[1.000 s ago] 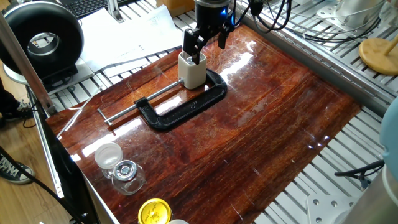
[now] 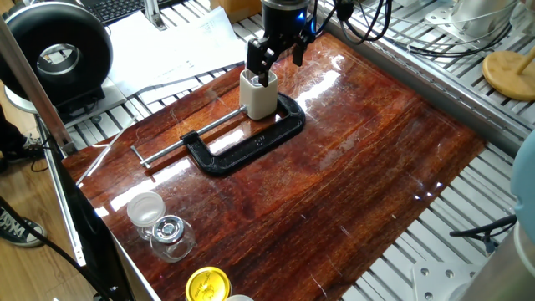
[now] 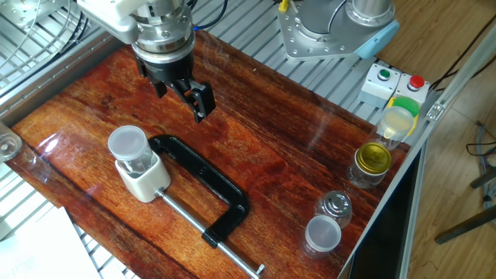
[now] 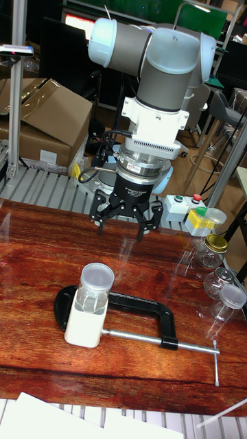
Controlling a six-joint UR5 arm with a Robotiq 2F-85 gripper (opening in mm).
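Observation:
My gripper (image 3: 182, 101) hangs above the table with its fingers spread and nothing between them. A clear jar with a frosted lid (image 3: 129, 143) stands upright in the cream holder (image 3: 145, 183), below and to one side of the gripper in the second exterior view. The black C-clamp (image 3: 203, 180) lies on the table, its steel screw (image 4: 146, 338) meeting the holder's side. In the third exterior view, the gripper (image 4: 125, 226) is behind and above the jar (image 4: 97, 278), apart from it. From the first exterior view, a gripper finger overlaps the holder (image 2: 259, 99) and hides most of the jar.
Along one table edge stand jars with a frosted lid (image 3: 322, 234), a silver lid (image 3: 337, 204) and a gold lid (image 3: 373, 159), plus another frosted-lid jar (image 3: 397, 122). Button boxes (image 3: 394, 87) sit beyond. Much of the wooden tabletop (image 2: 359, 167) is clear.

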